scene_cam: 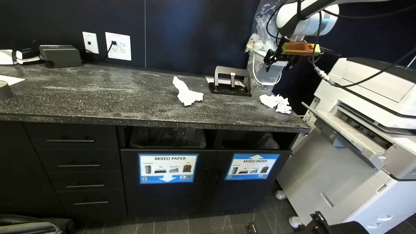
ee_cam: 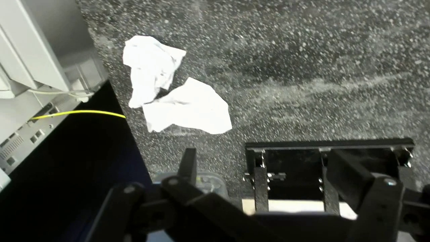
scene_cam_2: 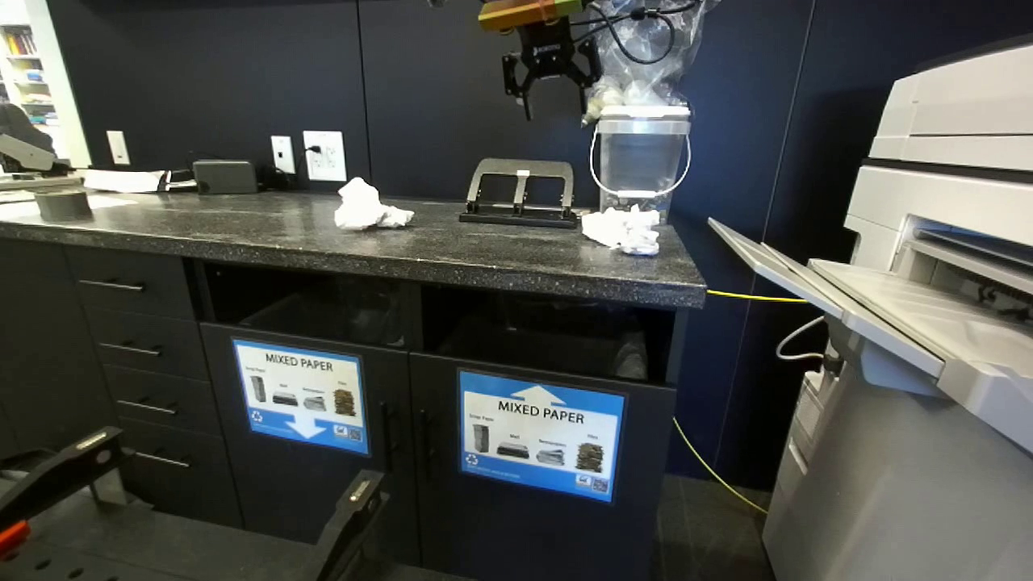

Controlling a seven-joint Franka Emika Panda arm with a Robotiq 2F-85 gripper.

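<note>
My gripper (scene_cam_2: 556,108) hangs open above the counter, with nothing between its fingers. In exterior view 1 it stands in front of the clear bucket. Below it in the wrist view, two crumpled white papers, one upper left (ee_cam: 149,66) and one lower right (ee_cam: 193,109), lie against each other on the dark speckled counter, close to its right end. Another crumpled white paper (scene_cam: 186,92) rests farther left on the countertop, apart from them. A black hole punch (scene_cam: 231,82) stands along the wall between the two paper spots.
A clear bucket (scene_cam_2: 641,160) with a bagged top sits at the counter's back right corner. Beyond the counter's right edge stands a printer (scene_cam: 362,89). Two open bin slots, one left (scene_cam: 167,137) and one right (scene_cam: 249,140), lie under the counter. The counter's left middle is clear.
</note>
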